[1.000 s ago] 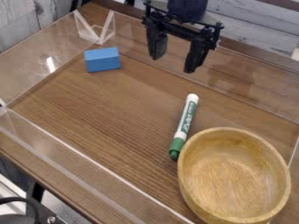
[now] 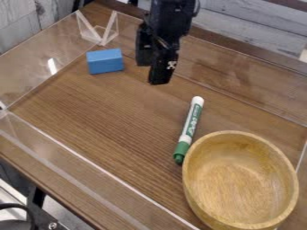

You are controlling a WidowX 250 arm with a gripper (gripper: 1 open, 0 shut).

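My black gripper (image 2: pixel 160 67) hangs over the upper middle of the wooden table, pointing down, right of a blue block (image 2: pixel 104 61). Its fingers are dark and seen end-on; nothing shows held in it. A green and white marker (image 2: pixel 188 131) lies below and to the right of it. A wooden bowl (image 2: pixel 241 141) fills the lower right.
A clear triangular stand (image 2: pixel 99 29) stands at the upper left near the table edge. The middle and lower left of the table (image 2: pixel 96 144) are clear. A clear rail runs along the left side.
The gripper has turned and shifted left toward the blue block, now narrower in view. The block, marker and bowl are unchanged.
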